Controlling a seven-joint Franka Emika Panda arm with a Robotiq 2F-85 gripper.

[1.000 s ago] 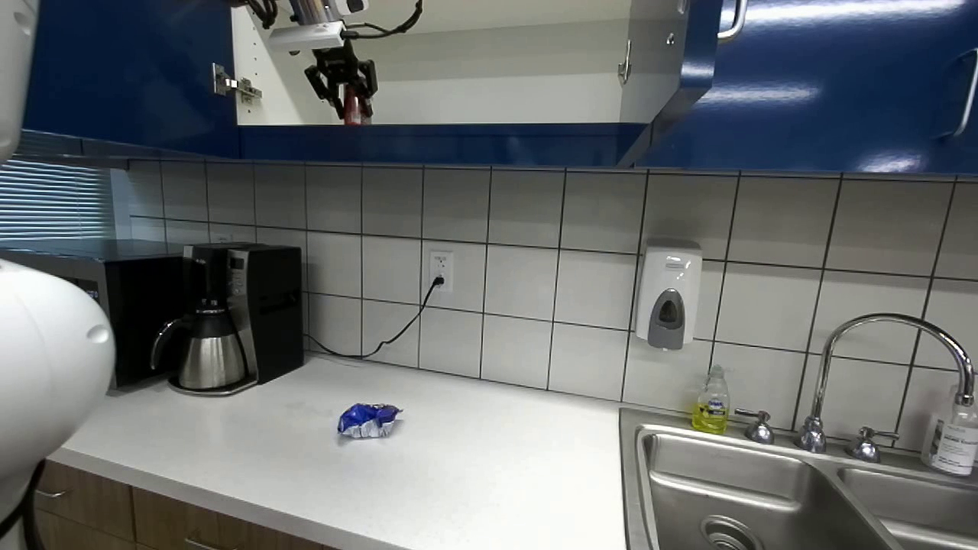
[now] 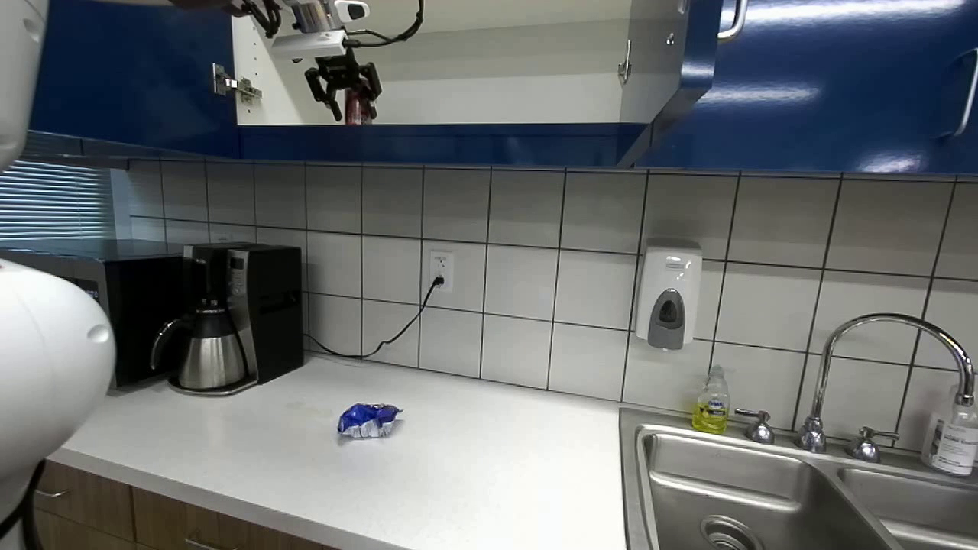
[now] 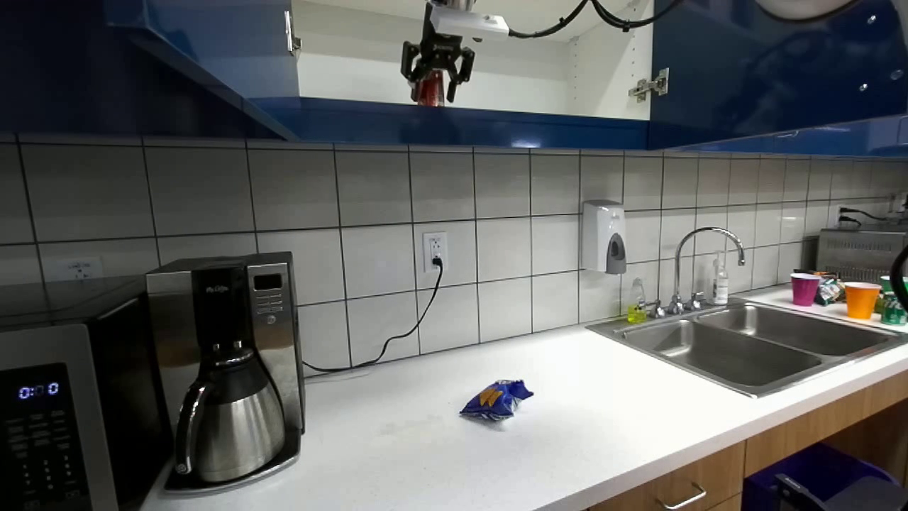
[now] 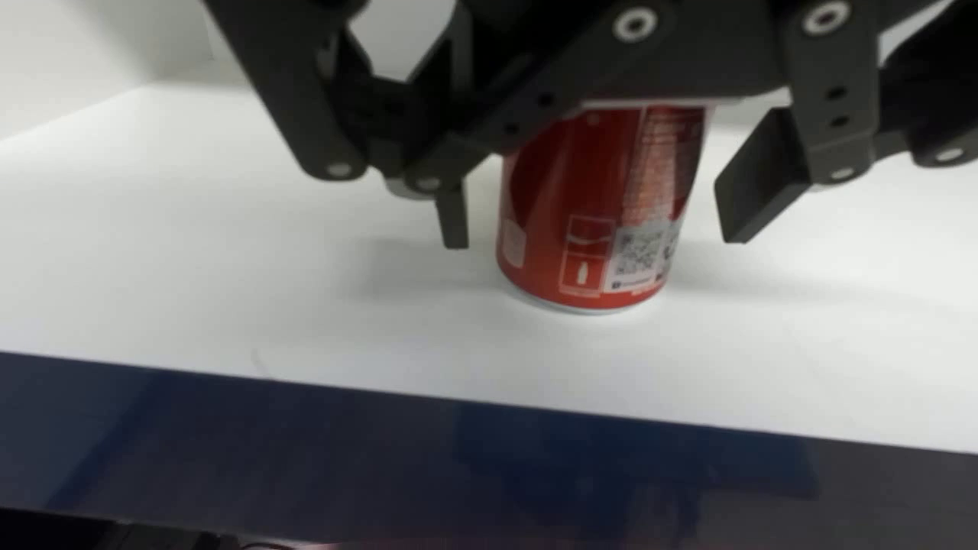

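Observation:
A red can (image 4: 587, 220) stands upright on the white shelf (image 4: 229, 266) inside the open blue wall cabinet. My gripper reaches down around it from above, with one finger on each side. Gaps show between the can and both finger pads in the wrist view, so the fingers are open and clear of its sides. The can's top is hidden behind the gripper. In exterior view 1 the can (image 2: 355, 110) shows partly below the gripper (image 2: 354, 99), its base cut off by the cabinet's front edge.
The cabinet's blue front edge (image 2: 440, 143) runs just before the can, and opened doors (image 2: 674, 69) flank the space. Right of the can, the shelf is free. Below, a blue snack bag (image 2: 367, 420) lies on the counter, between the coffee maker (image 2: 266, 312) and the sink (image 2: 633, 477).
My gripper's fingers have spread wider around the can, and the gripper has shifted very slightly. The can remains upright at the cabinet's front; the counter items have not moved.

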